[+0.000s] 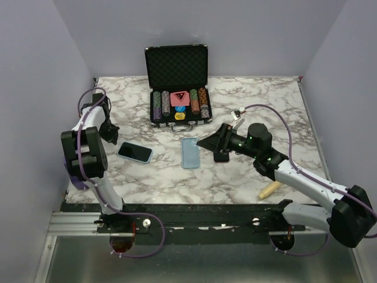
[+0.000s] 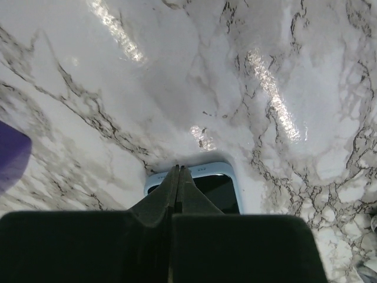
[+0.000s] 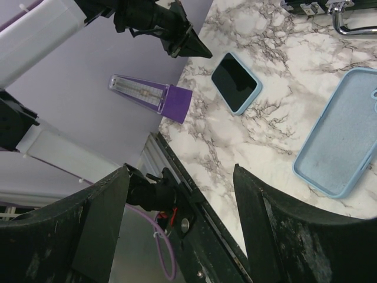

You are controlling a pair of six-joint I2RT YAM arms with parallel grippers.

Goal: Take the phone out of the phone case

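A phone with a black screen and a light-blue rim lies flat on the left of the marble table. Whether that rim is a case I cannot tell. Apart from it, in the middle, lies an empty light-blue phone case, like a shallow tray with a cutout near one end. My left gripper is shut with nothing showing between its fingers; in the top view it is left of the phone, not touching it. My right gripper hangs open and empty, just right of the case in the top view.
An open chip case stands at the back middle. A small black object lies by my right gripper, and a tan cylinder farther front right. A purple metronome-like thing stands at the left edge. The front middle is clear.
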